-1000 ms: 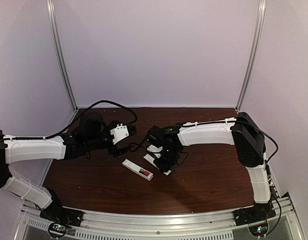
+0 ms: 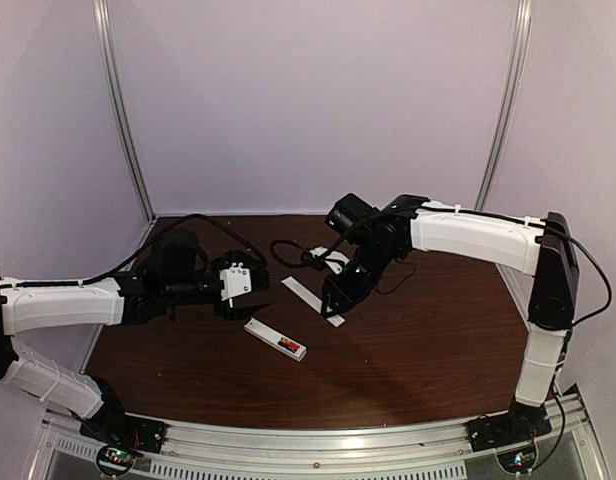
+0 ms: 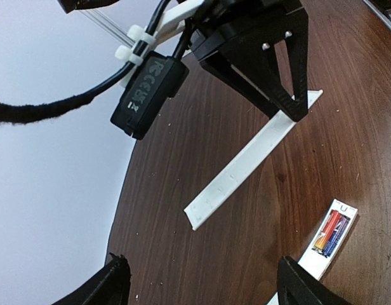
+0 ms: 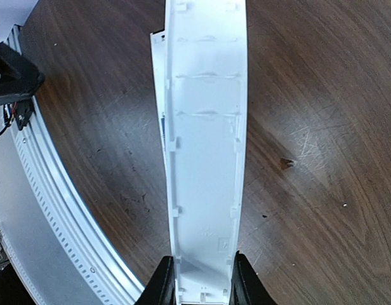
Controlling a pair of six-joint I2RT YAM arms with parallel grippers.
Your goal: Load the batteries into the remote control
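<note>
The white remote control [image 2: 266, 333] lies on the table with its battery bay showing. Two batteries [image 3: 332, 234], one red-orange and one dark blue, sit side by side in that bay in the left wrist view. My right gripper is shut on one end of a long white cover [image 4: 205, 159], whose ribbed inner face shows. The cover hangs above the table and hides most of the remote [image 4: 159, 70] in the right wrist view. Left of the remote, my left gripper [image 2: 258, 290] hovers over the table. Its fingers [image 3: 113, 279] are spread wide with nothing between them.
The dark wood table [image 2: 418, 350] is bare to the right and in front of the remote. A metal rail [image 2: 318, 435] runs along its front edge. The right arm's cable loops towards the left gripper near the middle.
My right gripper has lifted and moved back and right, carrying the cover away from the remote. The left gripper has turned slightly and its fingers have spread. The remote has stayed put.
</note>
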